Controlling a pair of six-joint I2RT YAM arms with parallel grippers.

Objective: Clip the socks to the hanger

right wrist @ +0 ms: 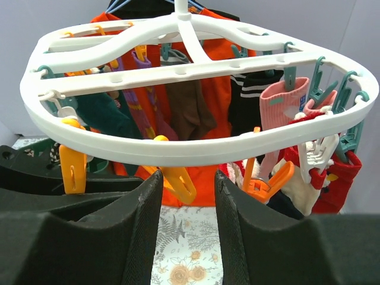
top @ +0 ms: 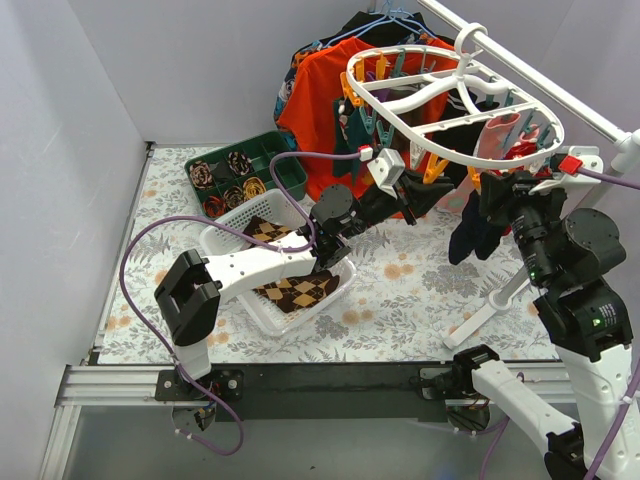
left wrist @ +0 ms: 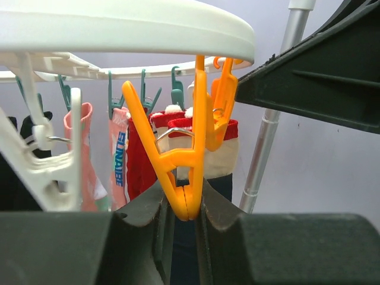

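Observation:
The white oval hanger (top: 447, 157) hangs from a rail, with several socks on its clips. My left gripper is shut on the lower tip of an orange clip (left wrist: 189, 157). A second orange clip (left wrist: 223, 101) hangs just behind it, beside a dark finger of my right gripper. In the right wrist view, my right gripper stands open below the front rim, an orange clip (right wrist: 261, 185) near its right finger. No sock shows between its fingers. Brown argyle socks (top: 300, 292) lie in the white basket (top: 268, 318).
A green divided tray (top: 290, 172) with rolled items stands behind the basket. Orange clothing (top: 315, 100) hangs at the back. The support pole (left wrist: 261, 148) rises on the right. Both arms crowd the hanger's front rim; the table between the basket and the pole's foot is clear.

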